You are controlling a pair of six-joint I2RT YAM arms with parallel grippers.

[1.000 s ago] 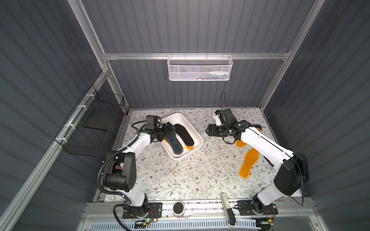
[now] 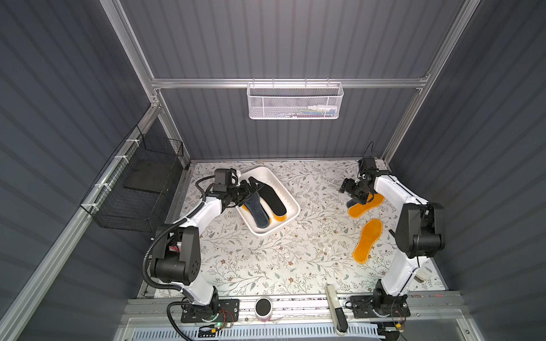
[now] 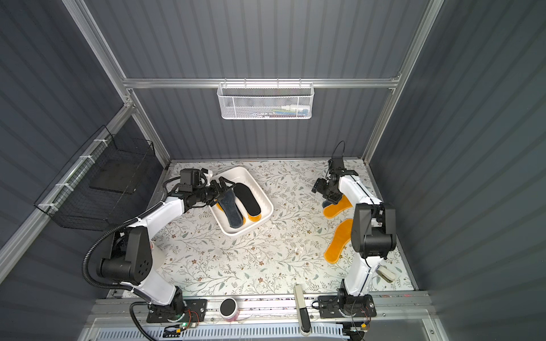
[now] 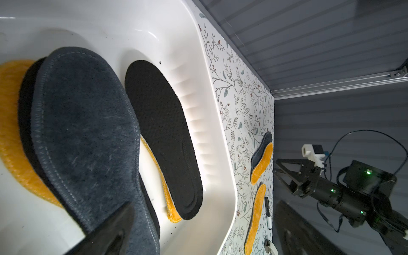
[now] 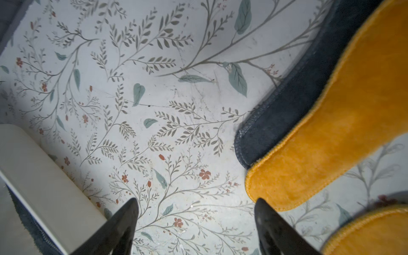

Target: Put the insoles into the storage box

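The white storage box [image 2: 291, 199] stands left of centre; inside lie a dark blue insole [image 4: 89, 123] stacked over black and orange ones, and beside them a black insole [image 4: 163, 131] with an orange one beneath. Over the box's left side my left gripper [image 2: 249, 191] is open, with its blurred fingers [image 4: 114, 227] in the wrist view. On the right of the table, an orange insole [image 5: 335, 123] overlaps a dark blue insole [image 5: 276, 121]; another orange insole [image 2: 368, 241] lies nearer the front. Above the overlapping pair, my right gripper is open and empty.
A black pen-like object [image 4: 267, 207] lies on the right beside the insoles. White mesh basket [image 2: 295, 105] hangs on the back wall, and a black wire basket [image 2: 142, 184] on the left. The patterned tabletop [image 2: 318, 227] is bare between box and loose insoles.
My right arm has swung right, from the middle of the table to over the overlapping insoles. The left arm has stayed nearly still over the box.
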